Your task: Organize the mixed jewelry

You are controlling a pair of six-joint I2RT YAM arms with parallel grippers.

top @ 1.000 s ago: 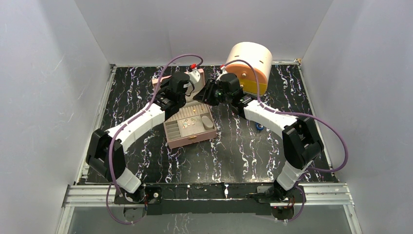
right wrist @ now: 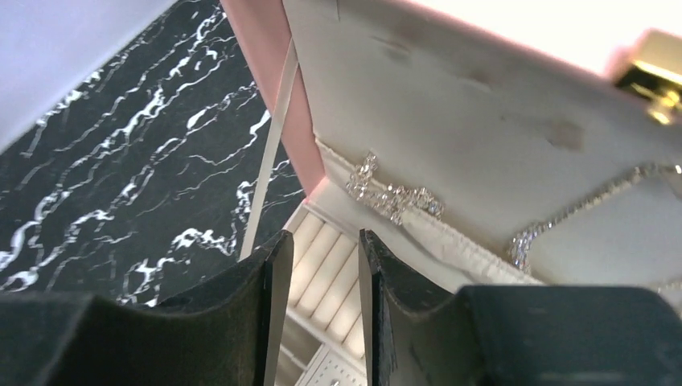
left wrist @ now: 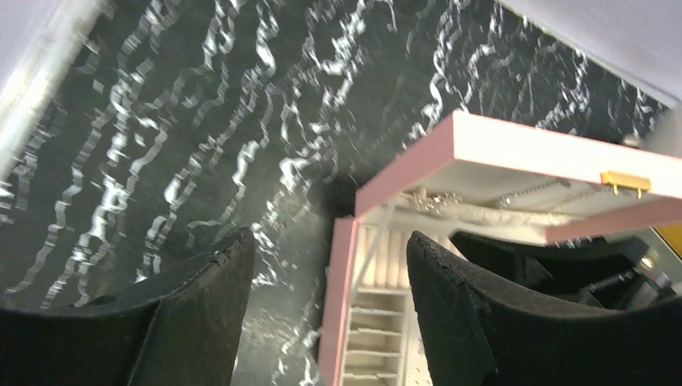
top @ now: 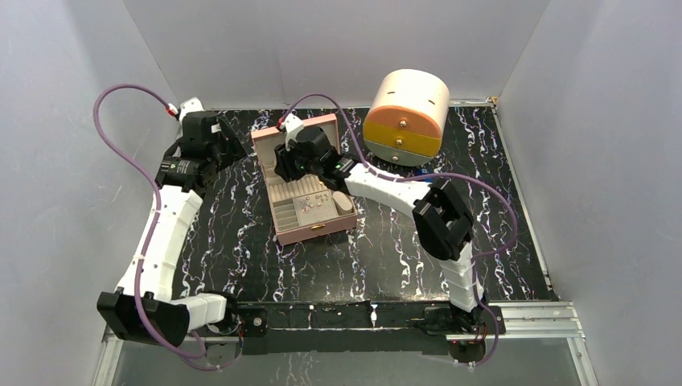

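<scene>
The pink jewelry box [top: 292, 236] stands open at the centre, its lid [left wrist: 555, 149] raised at the back. Silver chains [right wrist: 394, 199] lie along the inside of the lid. Small pieces of jewelry [top: 314, 205] sit on the front tray, beside ring rolls [right wrist: 322, 277]. My right gripper is over the box in front of the lid, fingers part open, nothing visible between them. My left gripper is outside the box at its upper left, high over the table, fingers apart and empty.
A rounded cabinet [top: 406, 112] with orange, yellow and grey drawers stands back right. A blue object [top: 426, 175] is partly hidden behind the right arm. Bare marble table [top: 394, 265] lies in front and to the left. Walls close in on three sides.
My left gripper has moved from over the box out to the left. My right gripper has shifted left, further over the box.
</scene>
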